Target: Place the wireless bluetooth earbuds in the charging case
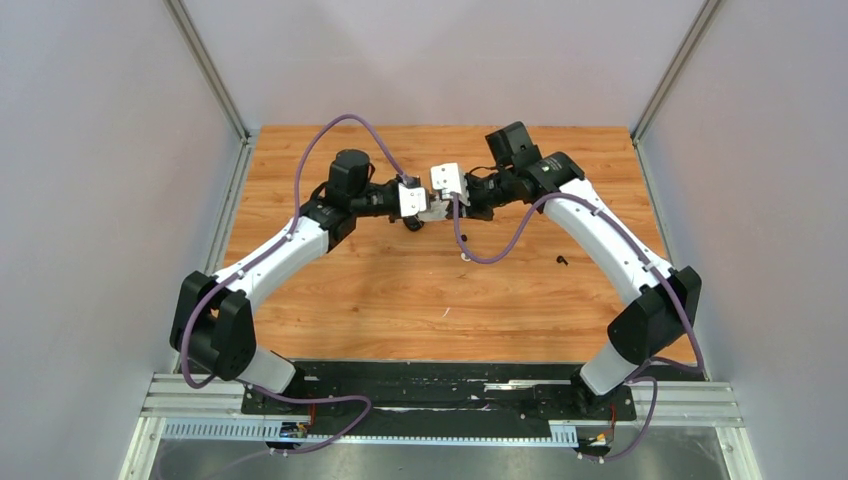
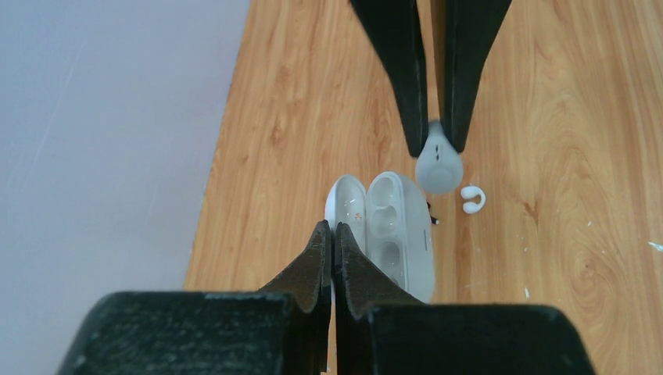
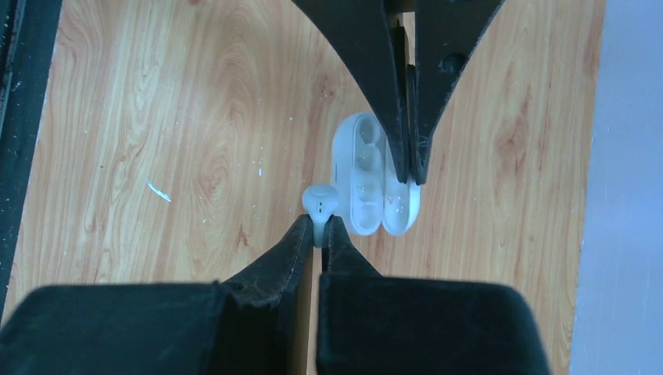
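My left gripper is shut on the white open charging case (image 2: 414, 242), held above the table; its lid half and cavities show in both wrist views. My right gripper is shut on a white earbud (image 3: 319, 201), stem between the fingertips, bulb outward. In the left wrist view this earbud (image 2: 439, 168) hangs from the right fingers just beside the case's upper end. In the top view both grippers meet over the middle back of the table, hiding most of the case.
The wooden table (image 1: 340, 310) is mostly clear. A small white curved piece (image 2: 473, 199) lies below the grippers, small black pieces (image 1: 562, 260) sit to the right, and a dark object (image 1: 413, 224) lies under the left gripper.
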